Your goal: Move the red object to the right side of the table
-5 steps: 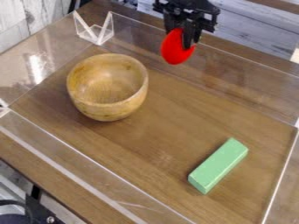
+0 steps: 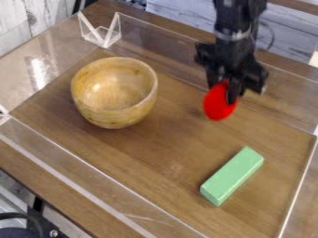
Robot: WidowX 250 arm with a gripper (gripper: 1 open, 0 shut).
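Observation:
The red object is a rounded, bright piece near the right-centre of the wooden table. My dark gripper comes down from the top of the view and is shut on its upper part. The fingers cover the top of the red object. It seems to hang above the wood, though its exact height cannot be told from this angle.
A wooden bowl stands to the left. A green block lies at the lower right. At the back left is a white wire-like stand. Bare wood lies between the red object and the green block.
My gripper has come forward from the back of the table and to the right, carrying the red object with it. The bowl and green block have stayed put.

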